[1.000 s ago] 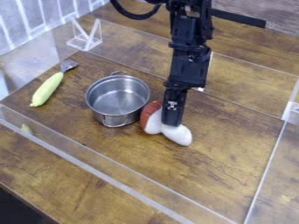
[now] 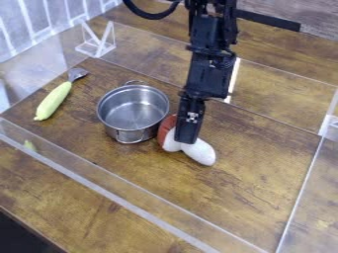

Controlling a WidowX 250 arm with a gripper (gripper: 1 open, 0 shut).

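My gripper point(image 2: 188, 133) points down over a white object with a red part point(image 2: 197, 152), which lies on the wooden table just right of a steel pot point(image 2: 132, 111). The fingertips are at or just above this object and partly hide it; whether anything is between them is hard to see, and the fingers look narrow.
A yellow corn cob point(image 2: 51, 101) lies at the left, near a small utensil point(image 2: 77, 75). A white rack point(image 2: 97, 40) stands at the back left. The wooden table point(image 2: 251, 188) is clear at the front and right, with clear panels along its edges.
My gripper has shifted slightly to the left. The white and red object and the pot look almost unchanged.
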